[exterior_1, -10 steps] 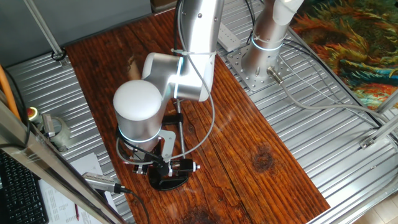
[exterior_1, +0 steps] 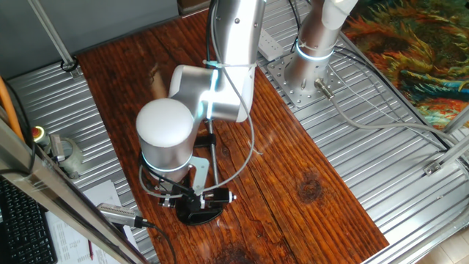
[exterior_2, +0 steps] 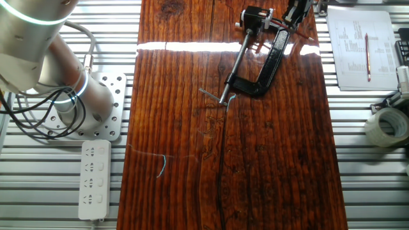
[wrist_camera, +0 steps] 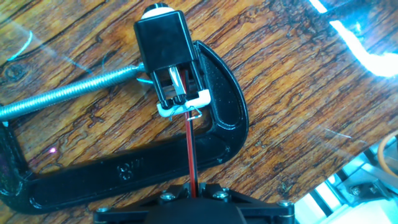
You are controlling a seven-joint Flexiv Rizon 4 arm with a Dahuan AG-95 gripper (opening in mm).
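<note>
A black C-clamp (wrist_camera: 124, 174) with a threaded steel screw lies flat on the wooden board. Part of my gripper shows as a black body at the bottom of the wrist view, above the clamp's frame; how its fingers stand does not show clearly. From it a thin red and black strip (wrist_camera: 190, 149) runs up to a small black block (wrist_camera: 165, 40) with a white end piece (wrist_camera: 185, 104), which overlaps the clamp's upper right part in that view. Whether block and clamp touch, I cannot tell. In exterior view 2 the black block (exterior_2: 255, 18) is at the top, beside the clamp (exterior_2: 268, 70).
The wooden board (exterior_2: 172, 198) is clear over most of its length. Left of it in exterior view 2 are a white power strip (exterior_2: 94, 185) and a metal base plate (exterior_2: 115, 102). On the right are printed papers (exterior_2: 358, 32), a pencil (exterior_2: 367, 57) and a tape roll (exterior_2: 386, 126).
The arm's wrist has shifted slightly to the right and downward in exterior view 1. The board and the things around it have not visibly moved.
</note>
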